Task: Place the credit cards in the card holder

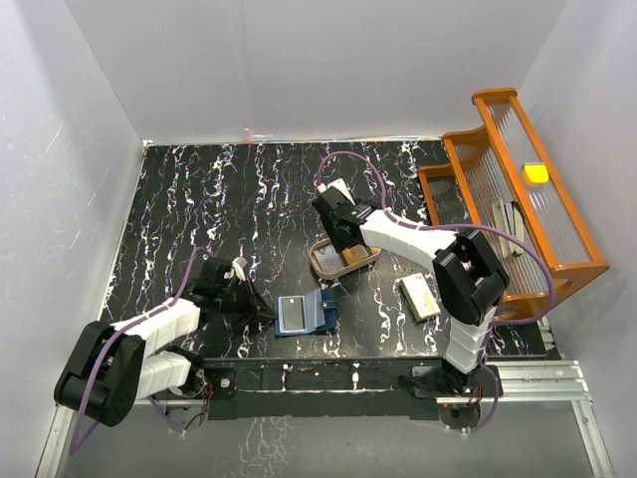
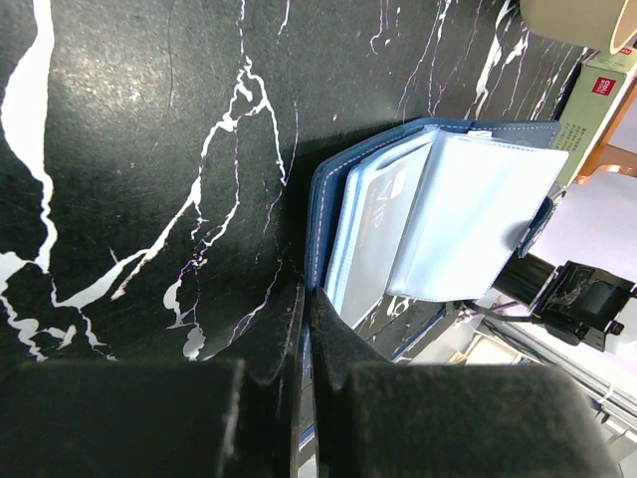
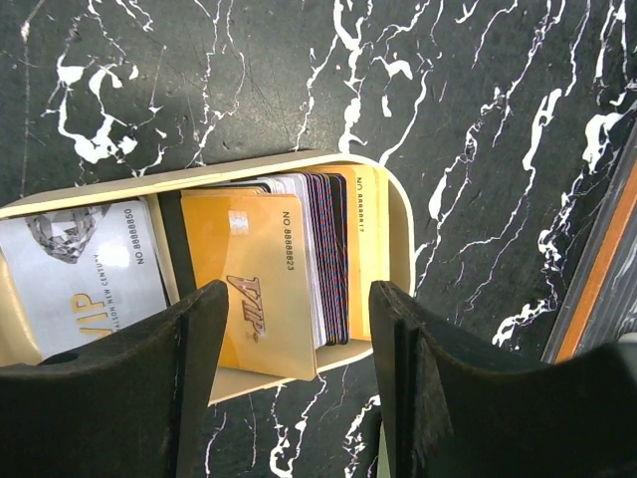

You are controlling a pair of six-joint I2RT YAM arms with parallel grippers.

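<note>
A tan box holds silver cards, yellow cards and a stack of dark-edged cards. My right gripper is open above it, fingers over the yellow cards. An open blue card holder, with pale inner flaps, lies at the front centre. My left gripper is shut at the holder's left edge; whether that edge is between its fingertips is unclear.
A wooden rack with a yellow block stands at the right. A pale box lies right of the holder. The back left of the table is clear.
</note>
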